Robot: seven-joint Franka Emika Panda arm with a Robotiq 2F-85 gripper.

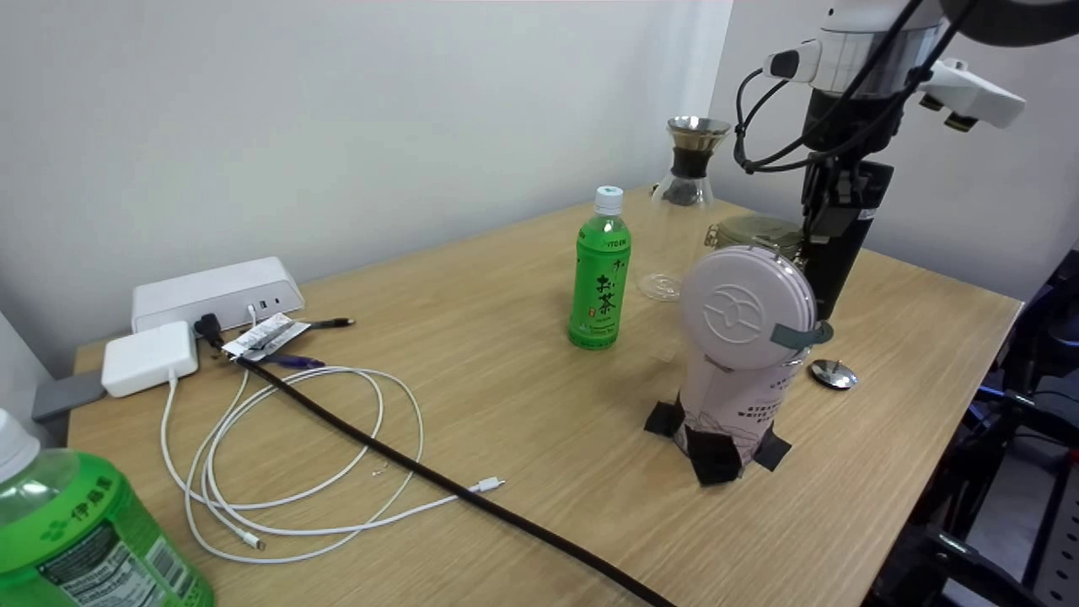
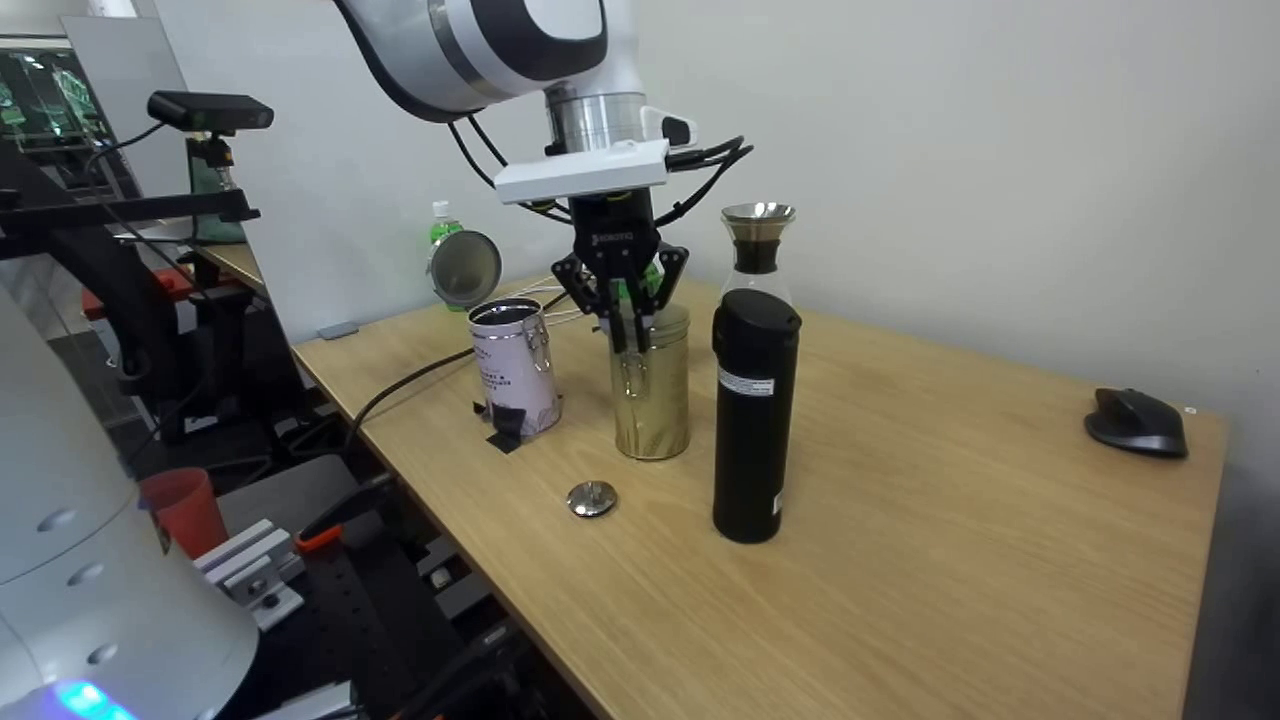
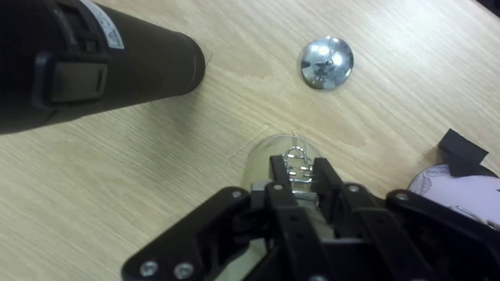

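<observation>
A gold canister (image 2: 654, 414) stands upright on the table, its lid (image 1: 760, 232) partly behind the pink canister in exterior view 1. My gripper (image 2: 630, 344) points down at its front, with the fingertips on either side of its wire clasp (image 3: 295, 150). In the wrist view the dark fingers (image 3: 279, 169) stand close together around the clasp; how firmly they press on it is hard to see. The pink canister (image 2: 516, 366) stands beside it with its round lid (image 1: 746, 307) tipped open and black tape at its base.
A black flask (image 2: 753, 420) stands close to the gripper. On the table lie a small silver lid (image 3: 327, 63) and a black mouse (image 2: 1136, 422). Behind are a glass coffee maker (image 1: 679, 217) and a green tea bottle (image 1: 601, 278). White cables (image 1: 303, 496) cover the far left.
</observation>
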